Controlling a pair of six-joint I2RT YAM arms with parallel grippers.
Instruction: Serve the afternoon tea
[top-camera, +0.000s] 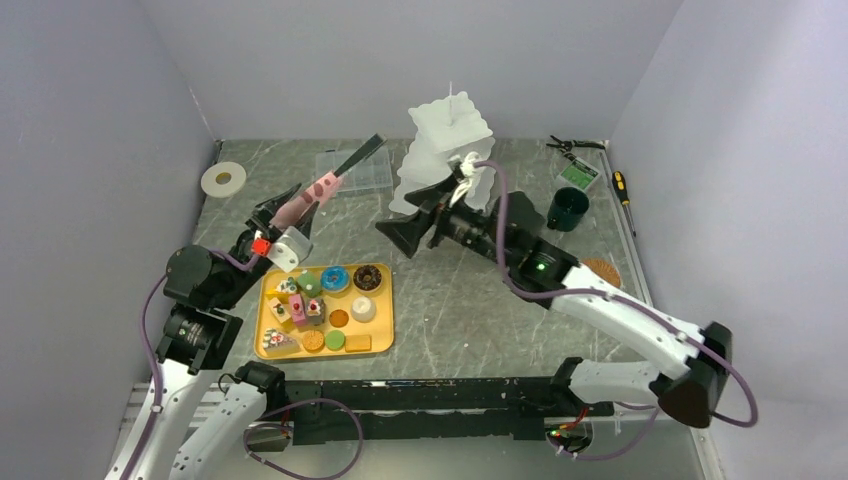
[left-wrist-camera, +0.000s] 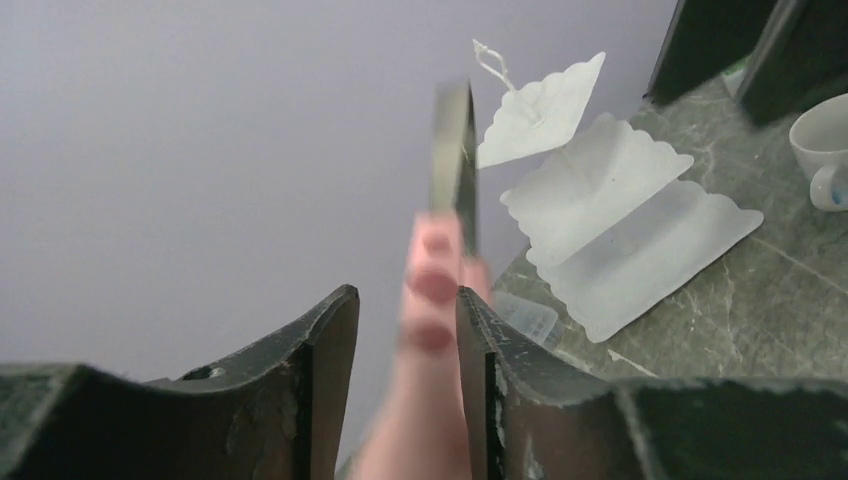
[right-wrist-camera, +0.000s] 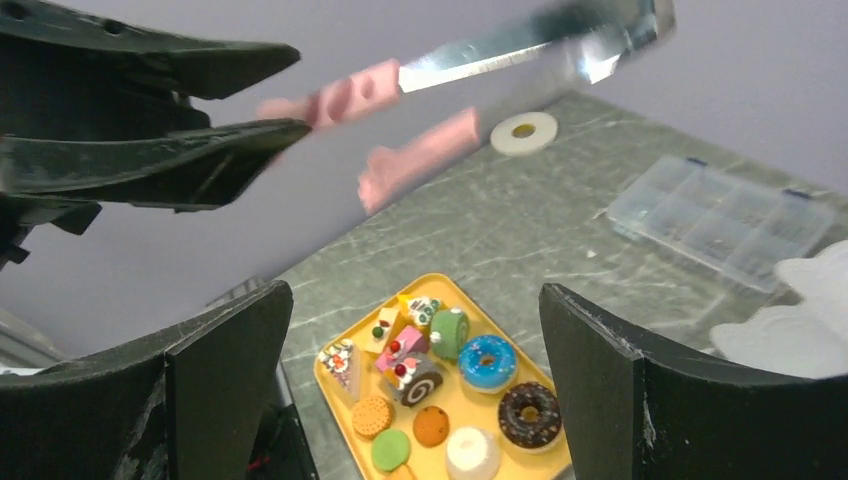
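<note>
Pink-handled tongs (top-camera: 318, 192) with metal ends are in my left gripper (top-camera: 287, 220), raised above the table's left side; in the left wrist view the pink handle (left-wrist-camera: 433, 330) lies between its fingers, and whether they grip firmly is unclear. My right gripper (top-camera: 420, 225) stands open over the middle, nothing between its fingers. A yellow tray (top-camera: 385, 338) of toy cakes, donuts and cookies sits at front left. A white tiered stand (top-camera: 440, 150) is at the back middle.
A clear divided box (top-camera: 365, 175) lies at the back, a tape roll (top-camera: 223, 180) at far left. A green mug (top-camera: 568, 208), pliers (top-camera: 575, 145), screwdriver (top-camera: 622, 195) and brown coaster (top-camera: 603, 270) are at right. The front middle is clear.
</note>
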